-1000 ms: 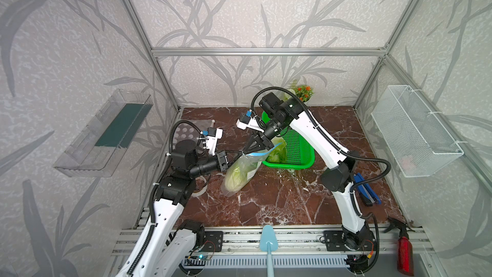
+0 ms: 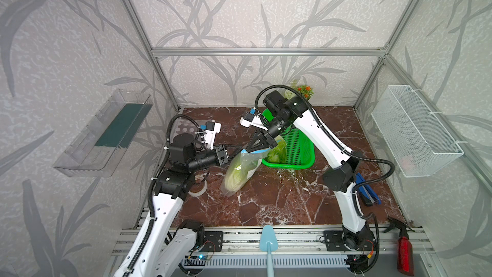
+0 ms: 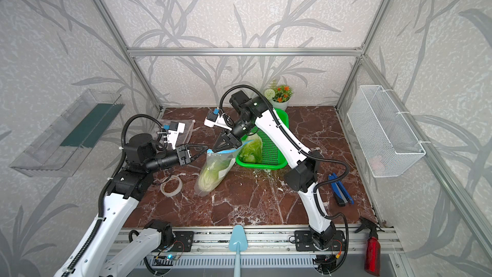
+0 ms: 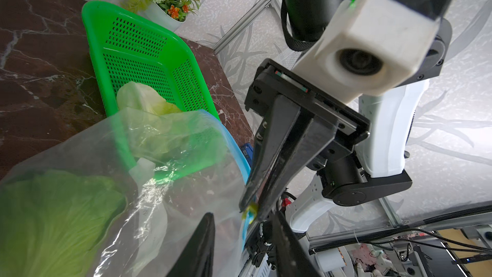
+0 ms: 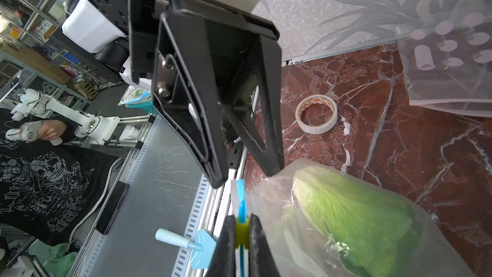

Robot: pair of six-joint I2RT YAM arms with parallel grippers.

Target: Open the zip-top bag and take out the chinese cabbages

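Observation:
A clear zip bag (image 2: 247,168) with a blue zip edge hangs over the table, with a pale green cabbage (image 5: 353,220) inside. My right gripper is shut on the zip edge, where a yellow slider (image 5: 242,233) shows between its fingers. My left gripper stands open at that edge, its tips close to the right gripper's; the bag film passes near them, and I cannot tell whether they touch. Another cabbage (image 3: 251,149) lies in the green basket (image 3: 280,160). Whether the zip is parted does not show.
Behind the basket stands a flower pot (image 3: 280,103). A tape roll (image 5: 316,114) and a flat clear bag (image 5: 446,89) lie on the left of the table. The front right of the marble table (image 2: 297,205) has a blue-handled tool on it.
The bag's blue zip edge has shifted and turned slightly. My left gripper has drawn back a little and its fingers stand further apart. The right gripper has moved slightly right and stays at the edge.

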